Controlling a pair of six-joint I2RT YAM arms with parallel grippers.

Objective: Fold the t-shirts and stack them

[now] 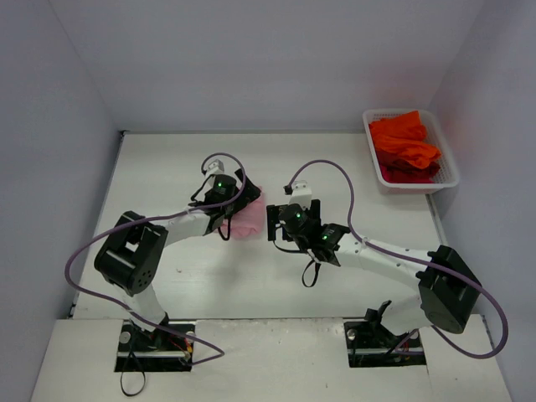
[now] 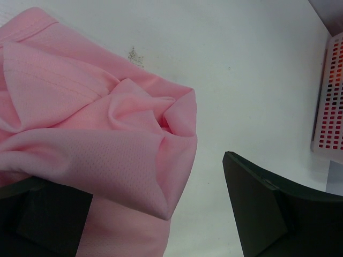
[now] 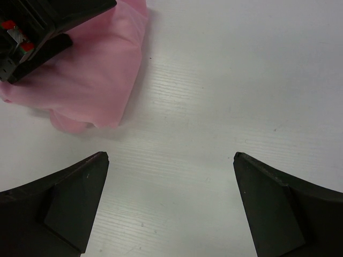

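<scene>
A pink t-shirt [image 1: 249, 221] lies bunched on the left half of the white table, partly covered by my left gripper [image 1: 239, 192] in the top view. Seen from the left wrist, the pink cloth [image 2: 107, 155] has a raised fold between the widely parted fingers, and a bare gap separates it from the right-hand finger [image 2: 262, 209]. The left gripper is open. My right gripper is open too, over bare table just right of the shirt, with nothing between its fingers.
At the back right stands a white basket [image 1: 448, 159] with orange and red cloths [image 1: 406, 142] in it. Bare table [image 1: 176, 280] lies in front of the shirt and between the right gripper and the basket. Grey walls [image 1: 260, 67] enclose the back and sides.
</scene>
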